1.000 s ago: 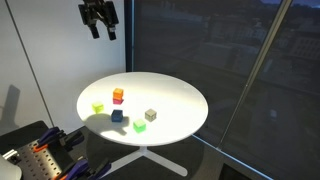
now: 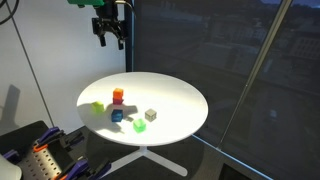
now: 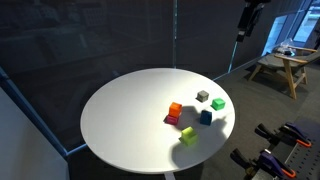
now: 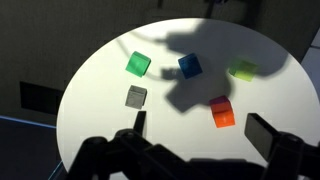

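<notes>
High above the round white table (image 2: 175, 95) hangs my gripper (image 2: 111, 44), open with its fingers wide apart and nothing between them. An orange block (image 2: 118, 93) rests on top of a red or pink block (image 3: 171, 120). A blue block (image 4: 190, 66) lies between a green block (image 4: 138, 64) and a yellow-green block (image 4: 243, 68) in the wrist view. The grey block (image 4: 136, 97) sits apart, close to the green one. In the wrist view the orange and red blocks lie near the right finger, far below it.
Much of the tabletop, away from the blocks, is bare (image 3: 125, 110). A wooden chair (image 3: 285, 65) stands off to the right in exterior view 2. Dark equipment with purple parts (image 2: 72, 170) is beside the table.
My gripper has shifted to the right and slightly down in exterior view 1, staying high over the table. The blocks have not moved.
</notes>
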